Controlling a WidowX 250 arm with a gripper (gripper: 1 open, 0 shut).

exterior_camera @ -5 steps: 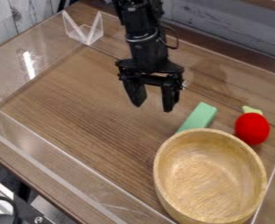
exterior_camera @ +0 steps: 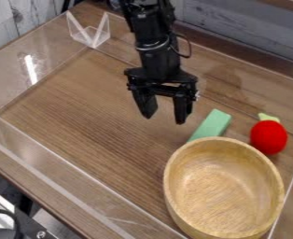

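Observation:
A black robot arm reaches down from the top centre, its gripper (exterior_camera: 163, 105) hanging over the middle of the wooden table, fingers apart with nothing visible between them. To its lower right lies a green block (exterior_camera: 210, 125). Right of that sits a red tomato-like object (exterior_camera: 269, 138) with a light green piece behind it. A large tan bowl (exterior_camera: 224, 216) fills the lower right, in front of the green block.
The wooden table (exterior_camera: 80, 121) is clear on the left and centre. Transparent panels edge it at the left and back. A black cable shows at the bottom left corner.

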